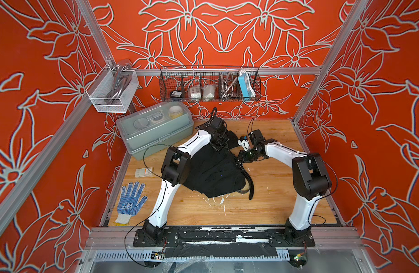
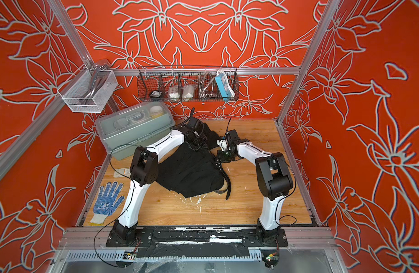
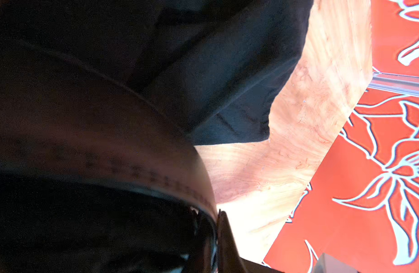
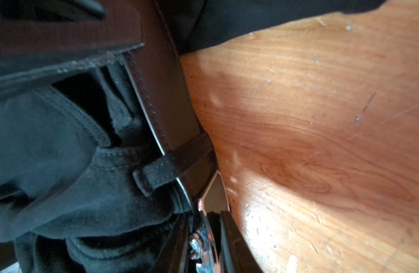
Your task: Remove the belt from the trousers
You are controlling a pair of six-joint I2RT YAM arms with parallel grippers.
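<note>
Black trousers (image 1: 209, 177) lie in the middle of the table, a dark leather belt (image 4: 161, 91) along their waist through a loop (image 4: 173, 159); its free end (image 1: 248, 182) curves toward the front. My left gripper is shut at the belt's edge in the left wrist view; whether leather is between its fingers is hard to tell. My right gripper is part open at the belt's metal buckle (image 4: 211, 195), a finger to each side of it; whether they touch it is unclear.
A grey lidded box (image 1: 154, 129) stands back left, a blue glove (image 1: 131, 200) lies front left, and wire baskets (image 1: 209, 97) hang above the back edge. Bare table (image 1: 282, 191) shows at the front right.
</note>
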